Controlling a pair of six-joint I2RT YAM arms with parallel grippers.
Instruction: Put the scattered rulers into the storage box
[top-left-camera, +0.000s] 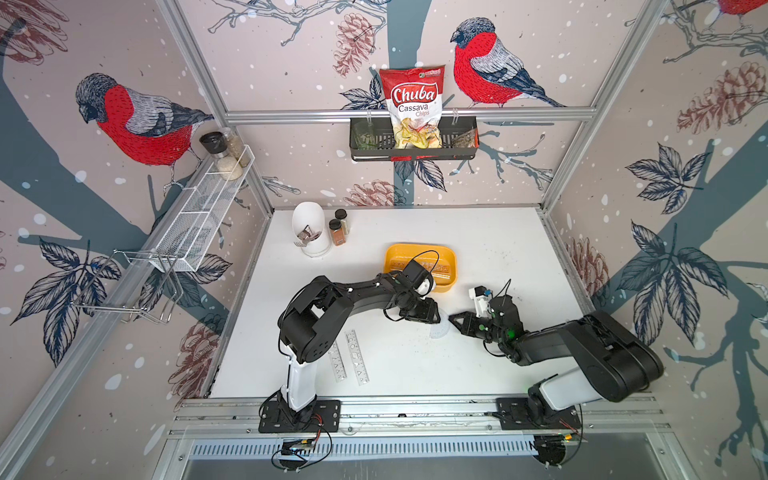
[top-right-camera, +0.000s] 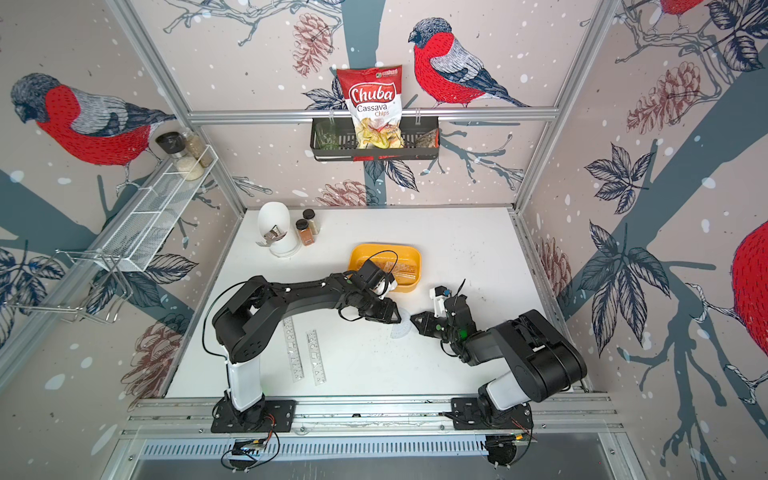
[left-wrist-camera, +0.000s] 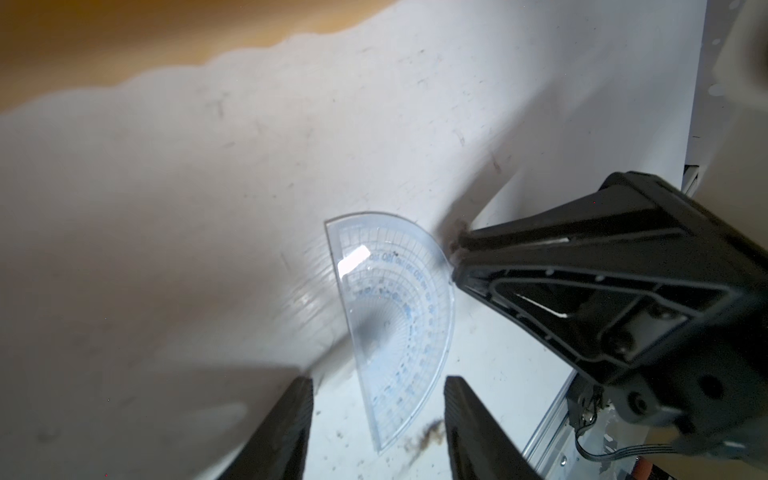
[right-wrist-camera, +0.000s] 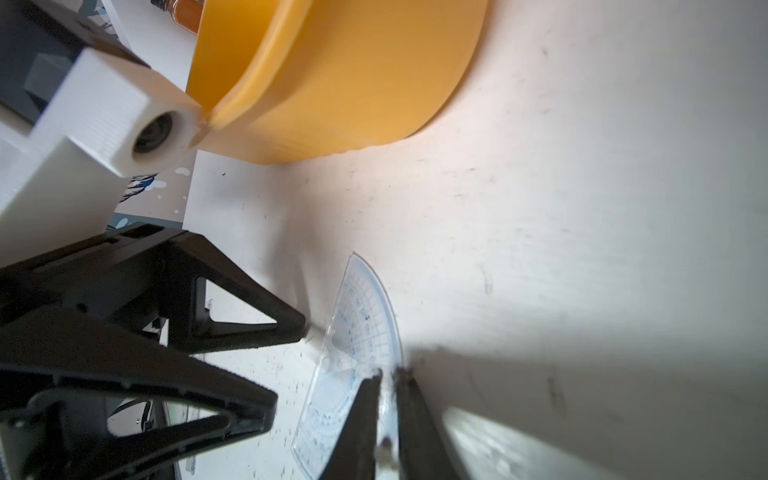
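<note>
A clear protractor (left-wrist-camera: 396, 320) lies between the two grippers, just in front of the yellow storage box (right-wrist-camera: 360, 88). My right gripper is shut on its curved edge, which shows between the narrow fingertips. Near the straight side, my left gripper stands part open, its fingers (left-wrist-camera: 280, 424) spread above the protractor and apart from it. Two pale rulers, a left one (top-right-camera: 293, 352) and a right one (top-right-camera: 317, 357), lie on the table left of the protractor. Inside the box are some clear pieces (top-right-camera: 400, 269), partly hidden by my left arm.
At the back left stand a white utensil holder (top-left-camera: 308, 220) and two spice jars (top-left-camera: 336, 232). My left arm reaches across the table in front of the box. Free white tabletop (top-left-camera: 500, 248) lies to the right of the box and at the front middle.
</note>
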